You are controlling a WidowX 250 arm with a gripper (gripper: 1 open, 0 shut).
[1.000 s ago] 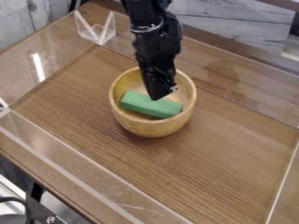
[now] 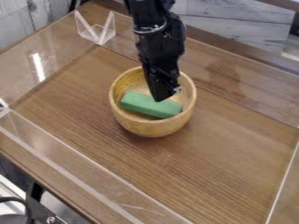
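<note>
A wooden bowl [image 2: 152, 126] sits near the middle of the table, with a green block [image 2: 149, 107] lying inside it. My black gripper [image 2: 162, 88] reaches down from the top over the back of the bowl, its tip just above the block. Whether its fingers are open or shut is not clear.
The wooden table [image 2: 222, 175] is mostly clear to the right and front. A clear plastic object stands at the back left, and a cable shows at the bottom left edge.
</note>
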